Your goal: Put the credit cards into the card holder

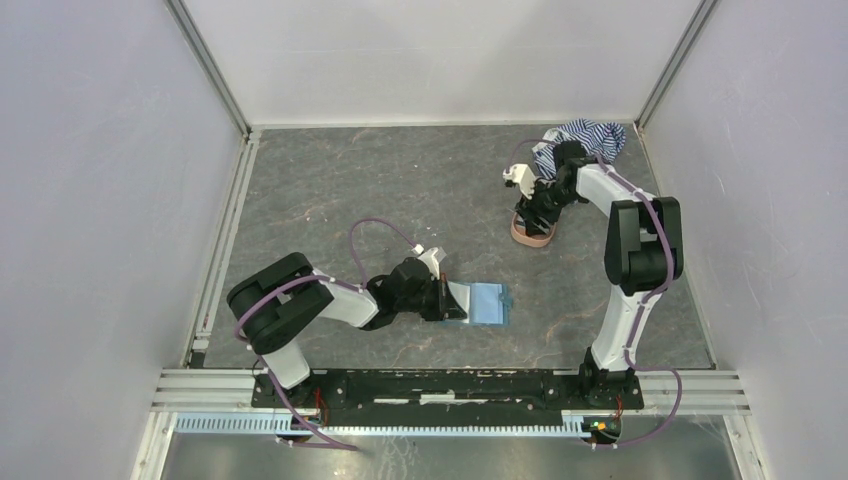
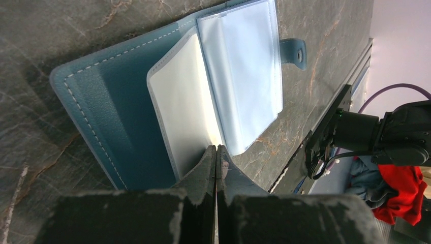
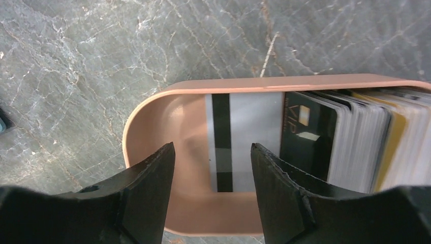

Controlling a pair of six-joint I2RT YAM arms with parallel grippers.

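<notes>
A blue card holder point(image 2: 127, 112) lies open on the table, with white and pale blue sleeve pages point(image 2: 249, 66) spread out. My left gripper is shut at the lower edge of the white page; nothing shows between its fingertips. In the right wrist view, a pink oval box point(image 3: 190, 218) holds the credit cards point(image 3: 356, 137), several stacked upright at the right. One silver card with a black stripe point(image 3: 254, 132) lies flat on its floor. Over this flat card my right gripper stands open, its fingers on either side of the stripe, nothing held.
A striped cloth point(image 1: 598, 138) lies at the back right, close behind the right arm. The table's left and middle back areas are clear. In the left wrist view, red cloth point(image 2: 404, 190) shows beyond the table.
</notes>
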